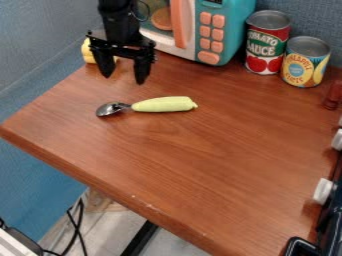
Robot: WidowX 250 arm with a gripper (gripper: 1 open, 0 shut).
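My black gripper (123, 66) hangs over the back left of the wooden table (174, 170), open, its fingers pointing down with nothing visible between them. Just behind it, partly hidden, is a yellow object (88, 52). A spoon (112, 108) with a long pale yellow-green handle lies in the middle left of the table, below the gripper.
A teal toy microwave (215, 25) stands at the back, with a tomato sauce can (266, 50) and a second can (305, 65) to its right. A red object (333, 97) and a black appliance (318, 235) line the right edge. The table's front is clear.
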